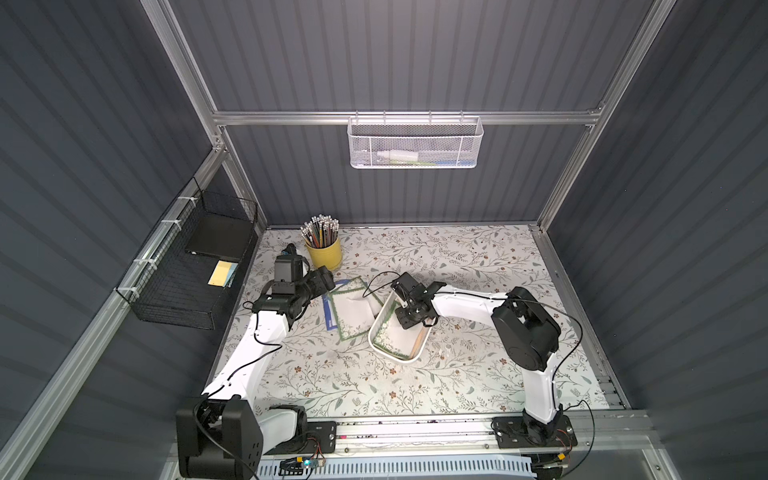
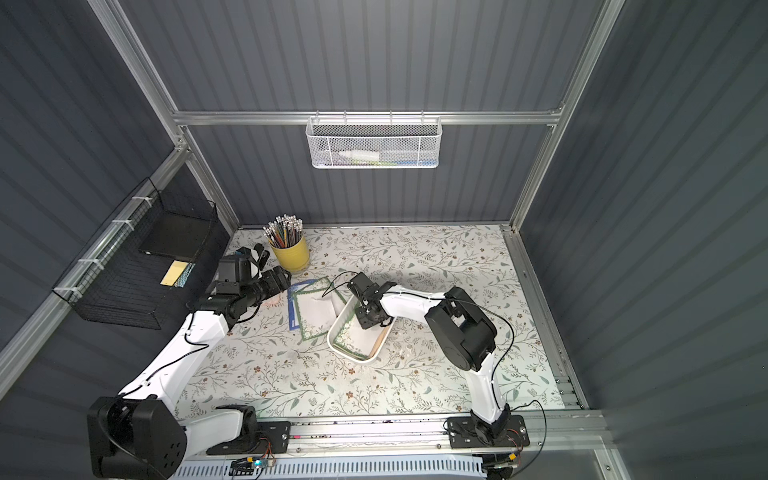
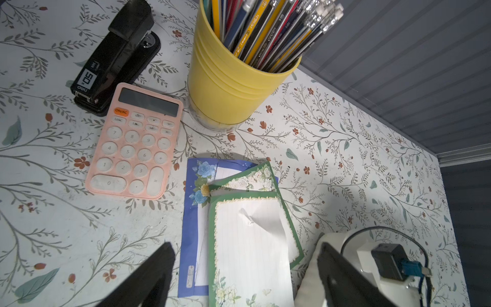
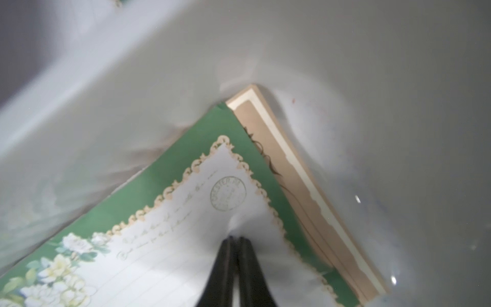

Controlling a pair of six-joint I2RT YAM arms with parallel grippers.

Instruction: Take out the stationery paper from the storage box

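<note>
In the white storage box (image 1: 376, 345) lie green-bordered stationery paper (image 4: 174, 230) and a tan sheet (image 4: 291, 168) under it. My right gripper is down in the box, shut, its tips on the top green sheet; whether any paper is pinched cannot be seen. Several sheets with green and blue borders (image 3: 250, 245) lie on the table left of the box. My left gripper hangs above and beside these sheets, open, with nothing between its blurred fingers.
A yellow pencil cup (image 3: 230, 97), a pink calculator (image 3: 133, 138) and a black stapler (image 3: 112, 61) stand at the back left. A black wire basket (image 1: 168, 296) hangs on the left wall. The table's right part is mostly clear.
</note>
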